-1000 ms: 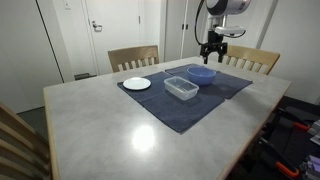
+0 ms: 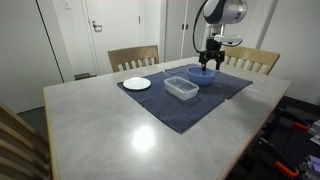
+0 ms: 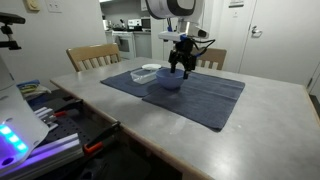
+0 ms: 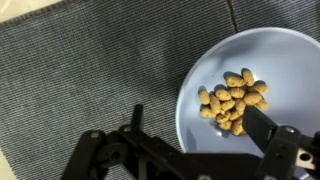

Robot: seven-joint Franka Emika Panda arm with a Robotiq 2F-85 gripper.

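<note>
A blue bowl (image 2: 203, 79) rests on the dark mat, and in the wrist view several tan, peanut-like pieces (image 4: 235, 100) lie inside the bowl (image 4: 195, 75). Over its rim hangs my gripper, open and pointing down, with nothing held. Seen from the wrist, one finger (image 4: 137, 128) appears over the mat outside the bowl and the other (image 4: 258, 127) over the bowl's inside, with the rim showing between them. In the second exterior view the gripper (image 3: 180, 73) is close above the bowl (image 3: 165, 83); whether they touch cannot be told.
Beside the bowl stands a clear rectangular container (image 2: 181, 88), and a white plate (image 2: 138, 83) lies farther left. Dark mats (image 2: 185, 115) cover part of the table. The table's near left area (image 2: 90, 135) is bare. Chairs (image 2: 134, 56) stand around it.
My gripper has come down from well above the bowl to close over it. The bowl, container and plate stay where they were.
</note>
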